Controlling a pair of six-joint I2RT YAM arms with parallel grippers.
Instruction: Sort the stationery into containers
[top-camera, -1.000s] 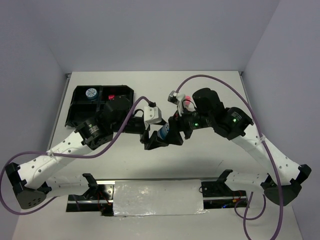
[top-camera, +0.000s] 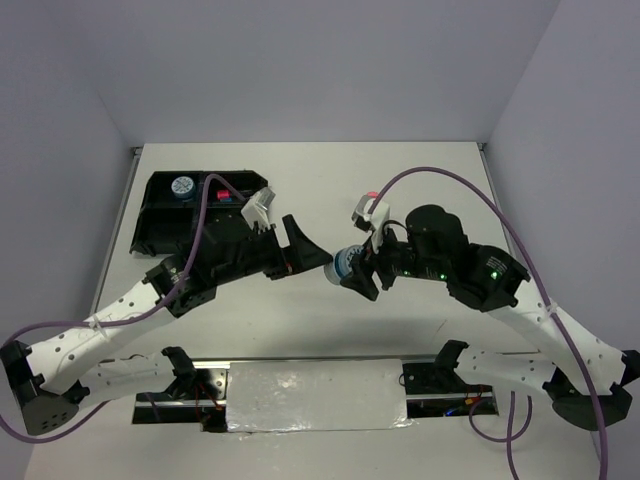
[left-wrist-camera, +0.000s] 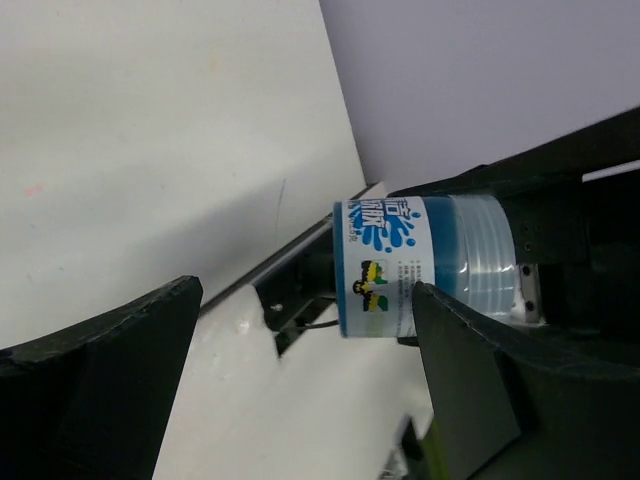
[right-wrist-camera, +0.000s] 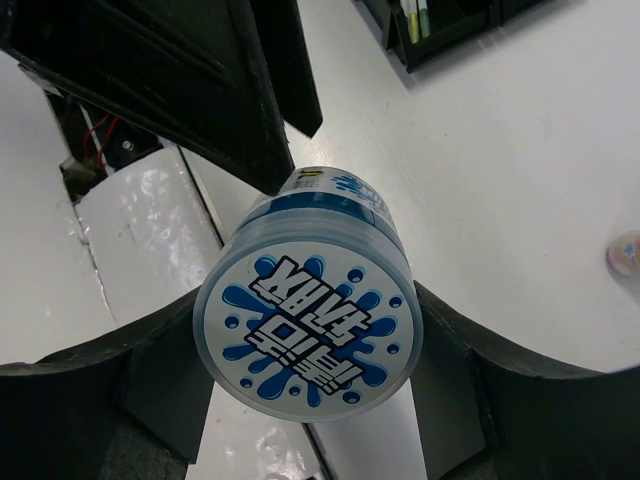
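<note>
My right gripper is shut on a clear and blue jar, whose white lid with blue splashes faces the right wrist camera. In the top view the jar is held near the middle of the table, lying sideways. Just left of it, my left gripper stands open with nothing between its fingers. From the left wrist view, the jar appears beyond and beside the right-hand finger; whether they touch, I cannot tell. The black compartment tray is at the back left, partly behind the left arm.
Another blue jar and a red item sit in the tray's back compartments. A small pink item lies behind my right gripper, partly hidden. Between the two arms, the table's front area is clear.
Earlier the left gripper was at the jar's left end; it has drawn back left and turned. The right gripper has shifted slightly right with the jar.
</note>
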